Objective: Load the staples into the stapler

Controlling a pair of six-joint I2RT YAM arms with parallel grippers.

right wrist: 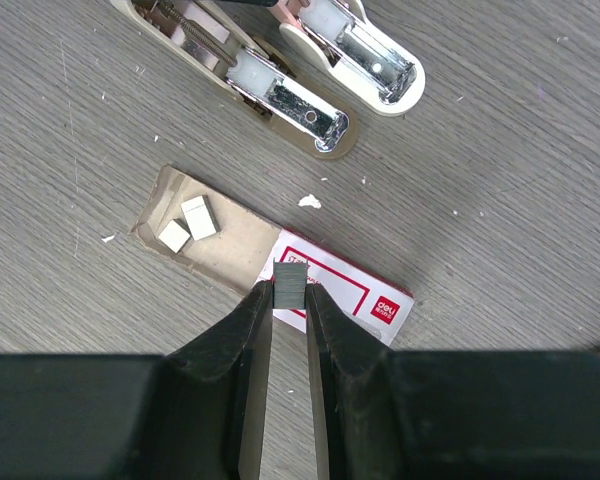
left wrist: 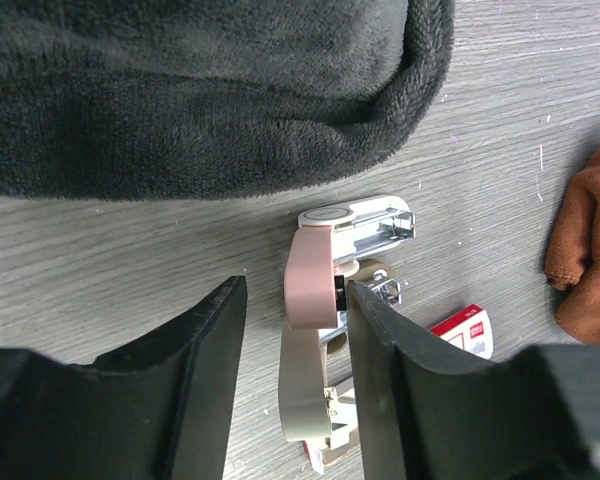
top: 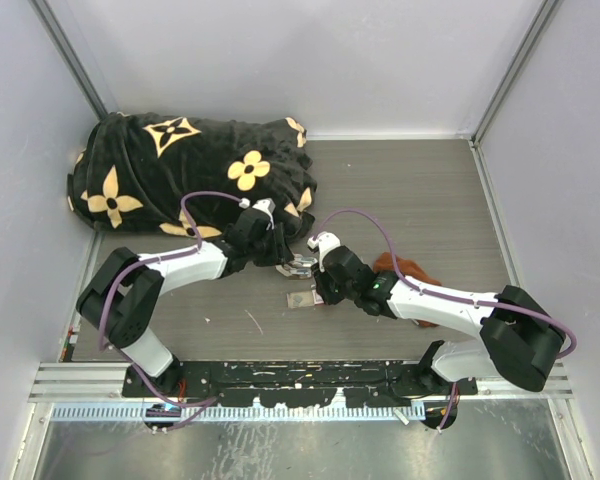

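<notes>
Two opened staplers, one pink and white and one cream and brown, lie side by side on the table, and their metal channels and a spring show in the right wrist view. My left gripper is open over the pink and white stapler, with the pink end between the fingers; the left finger [left wrist: 230,300] stands clear of the stapler. A small grey block of staples [right wrist: 290,286] sits between the tips of my right gripper, which is shut on it. Beneath is the staple box [right wrist: 340,280], its tray part pulled out with two small pale staple blocks inside.
A dark plush blanket [top: 170,170] with yellow flowers lies behind the left arm, its edge close to the staplers. A brown cloth [top: 410,268] rests beside the right arm. The far right of the table is bare.
</notes>
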